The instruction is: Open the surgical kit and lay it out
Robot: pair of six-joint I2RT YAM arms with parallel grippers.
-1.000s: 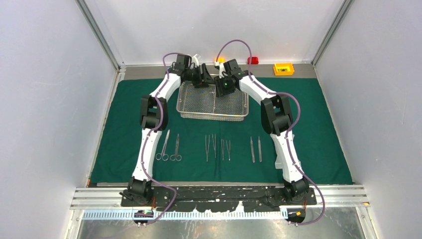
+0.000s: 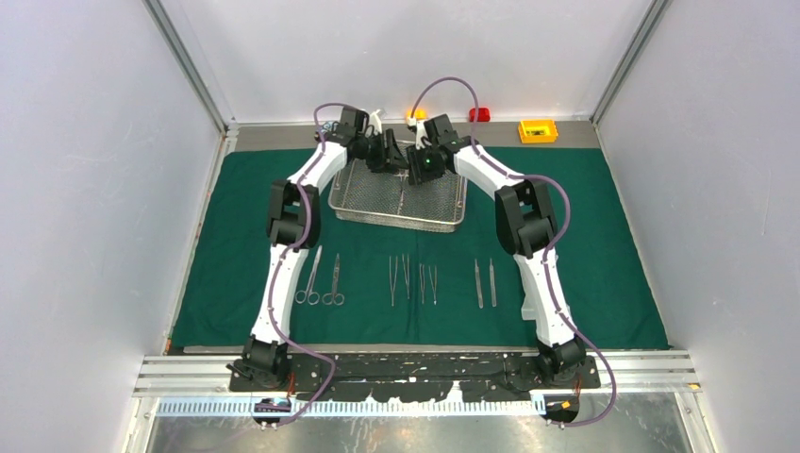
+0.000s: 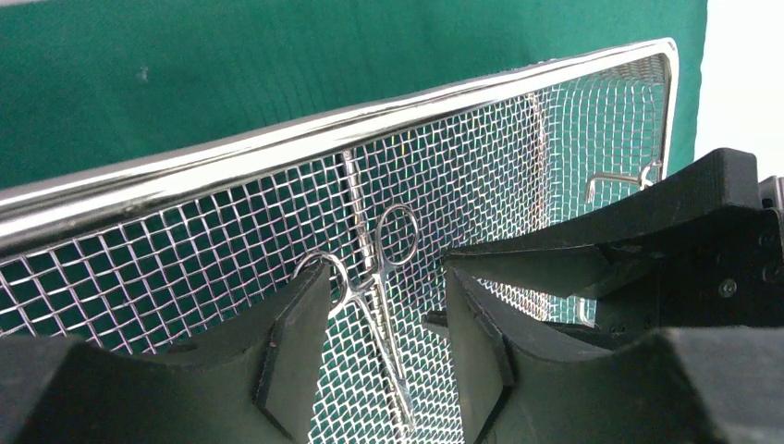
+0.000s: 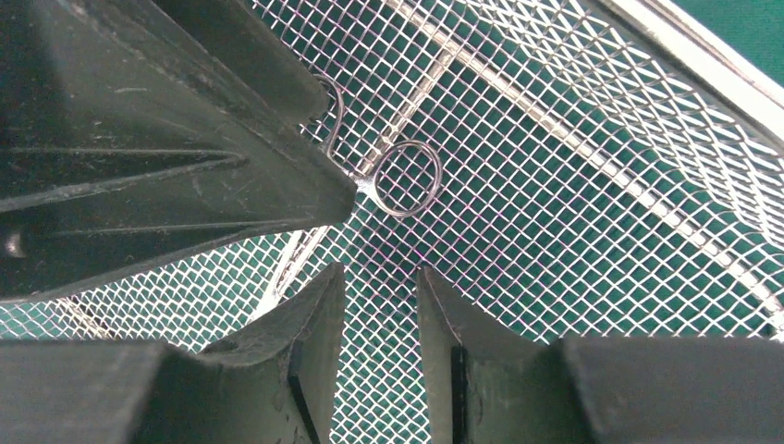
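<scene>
Inside the wire mesh basket [image 2: 377, 219] lies a slender pair of ring-handled metal scissors [image 3: 373, 319]. My left gripper is part open, its fingers on either side of the handle; one fingertip overlaps a ring, and contact cannot be told. From the right, my right gripper reaches over the same basket. It stands open, with only mesh showing between its fingers. In the right wrist view a ring [image 4: 437, 171] of the tool shows beside the left gripper's finger [image 4: 277, 176], which hides part of the handle.
On the green cloth [image 2: 236, 189], scissors [image 2: 310, 278], several tweezers [image 2: 408, 276] and two slim straight instruments [image 2: 478, 283] lie spaced out in front. A yellow tray [image 2: 538, 131] and a red object [image 2: 479, 114] sit at the back. Both grippers are close together.
The basket has shifted slightly left and turned a little. My left gripper has moved slightly right and toward the front. The right arm looks nearly unchanged.
</scene>
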